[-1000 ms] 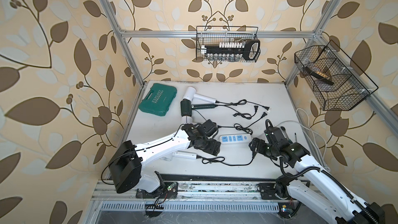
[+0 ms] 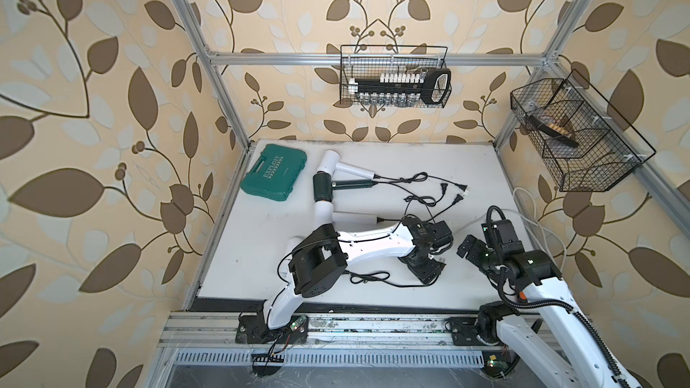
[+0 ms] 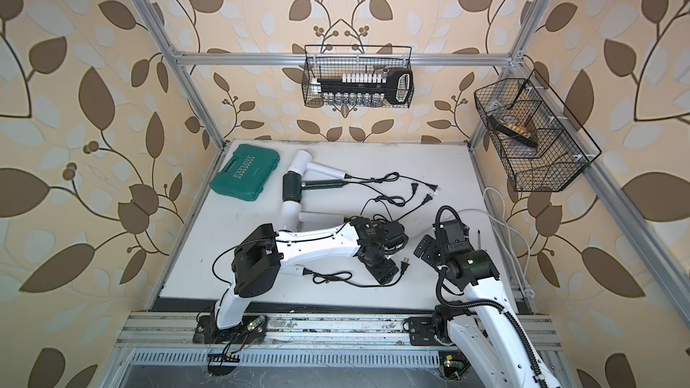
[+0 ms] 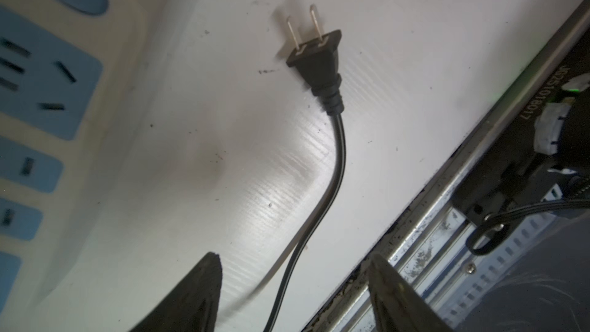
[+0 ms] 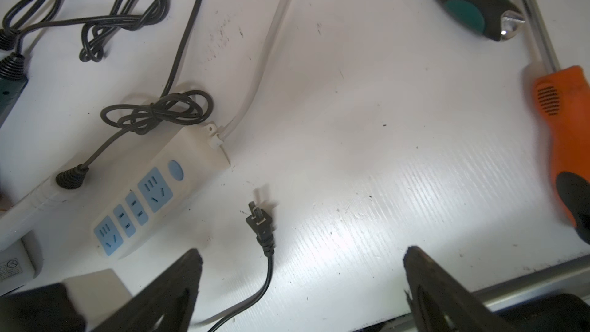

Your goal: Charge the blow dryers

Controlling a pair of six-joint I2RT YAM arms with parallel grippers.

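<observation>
A white power strip (image 5: 198, 142) with blue sockets lies on the table, its sockets bare of plugs. In front of it lies a two-pin black plug (image 4: 318, 64), pins toward the upper left in the left wrist view, on a cable from the nearest white dryer. Over this plug hovers my left gripper, fingers apart, with the cable passing below the gap. To the right my right gripper stands open and empty, the plug (image 5: 262, 224) below and to its left. Several blow dryers, such as a green one (image 3: 291, 186) and a white one (image 3: 301, 161), lie at left.
A green case (image 2: 274, 171) lies at the back left. Coiled cords with plugs (image 2: 424, 201) spread across the middle back. Tools, including an orange-handled one (image 5: 562, 129), lie at the right. Wire baskets (image 2: 394, 76) hang above. Bare table lies right of the strip.
My left arm has swept right, from left of the strip to over the plug, now covering the strip in the top left view. My right gripper has drawn back to the right, away from the plug.
</observation>
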